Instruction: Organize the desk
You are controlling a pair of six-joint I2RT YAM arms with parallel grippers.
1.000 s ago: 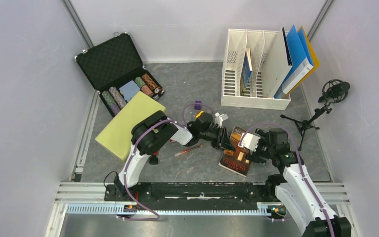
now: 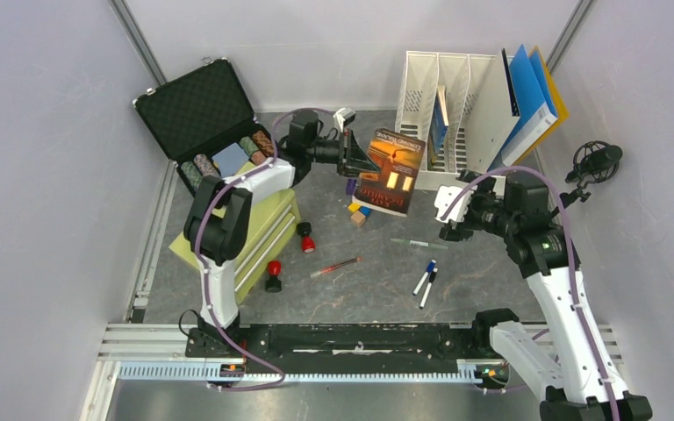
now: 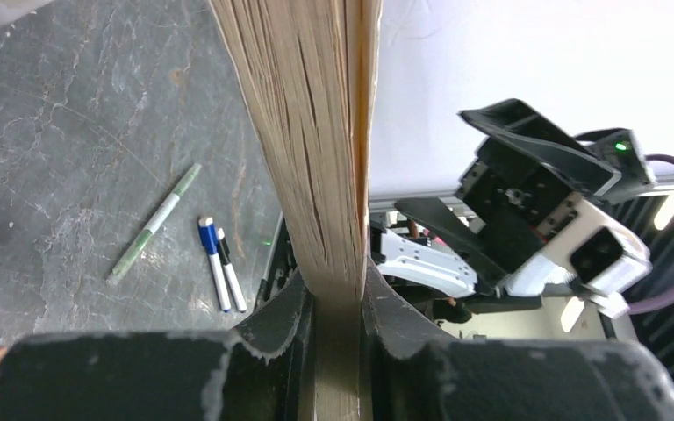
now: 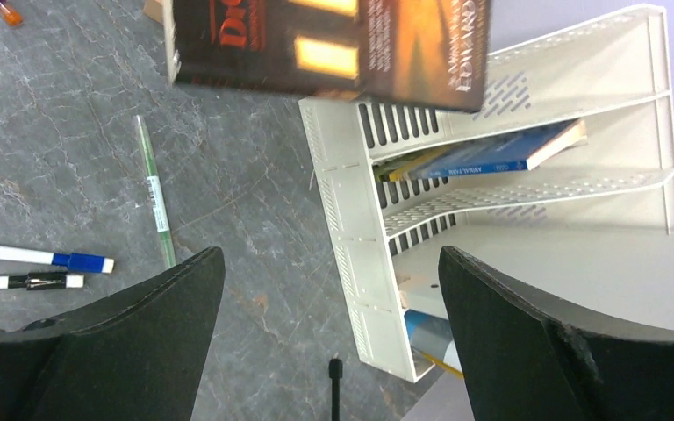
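A thick paperback with an orange and black cover hangs raised in front of the white file organizer, with my left gripper shut on its edge; in the left wrist view its page block runs up from between the fingers. My right gripper is open and empty, at the right, pointed toward the organizer and that book. The organizer holds a blue book in a middle slot and blue and yellow folders at its right.
Pens and markers, stamps and small blocks lie on the desk. A yellow-green drawer unit and an open chip case are at the left, a microphone on a stand at the right.
The book has risen off the desk in my left gripper and moved back and left toward the organizer, uncovering the markers. The right arm has lifted and moved slightly back and right, clear of the book.
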